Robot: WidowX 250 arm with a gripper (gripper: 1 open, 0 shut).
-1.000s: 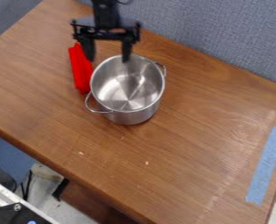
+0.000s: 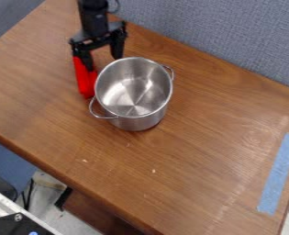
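Observation:
A dark robot gripper (image 2: 97, 48) hangs open at the top centre of the camera view, over the upper end of a red elongated object (image 2: 84, 81) lying on the wooden table. Just right of the red object stands a large steel pot (image 2: 137, 92) with side handles. Whether the fingertips touch the red object is unclear, as the gripper is blurred.
The wooden table (image 2: 172, 174) is clear to the left, right and front. A blue tape strip (image 2: 276, 174) lies near the right edge. A grey padded wall runs along the back. Cables and equipment show beyond the lower left edge.
The gripper has moved a little to the left from where it was a second ago. The pot appears unmoved.

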